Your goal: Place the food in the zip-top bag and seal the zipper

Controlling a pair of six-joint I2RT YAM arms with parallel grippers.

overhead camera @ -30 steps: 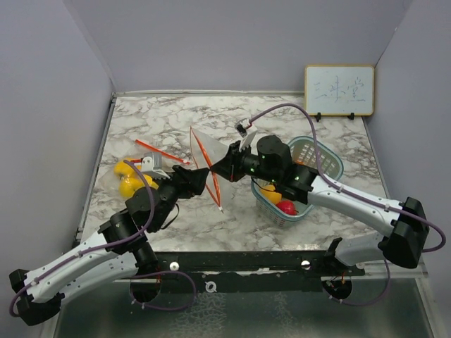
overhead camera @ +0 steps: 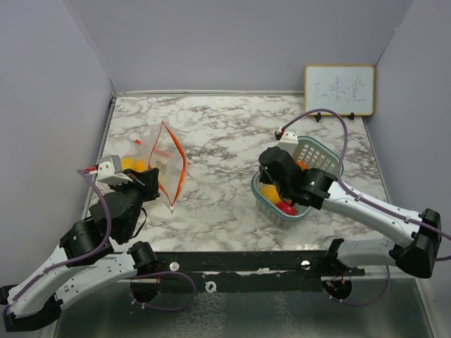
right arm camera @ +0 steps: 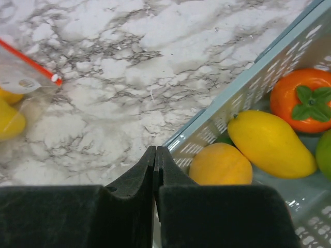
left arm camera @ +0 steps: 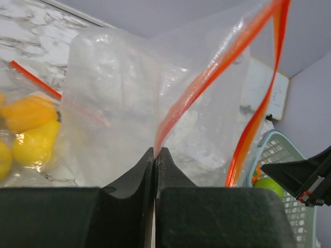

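Note:
An empty zip bag with orange zipper hangs from my left gripper, which is shut on it at the left of the table; in the left wrist view its plastic rises above the fingertips. Behind it lies another bag holding yellow food. My right gripper is shut, nothing visible between its fingers, at the left rim of the basket. The basket holds a persimmon, a yellow fruit, a round orange-yellow fruit and a green one.
A whiteboard stands at the back right. The middle of the marble table is clear.
My left gripper has moved left with the empty bag. My right gripper has let go of the bag and moved right to the basket.

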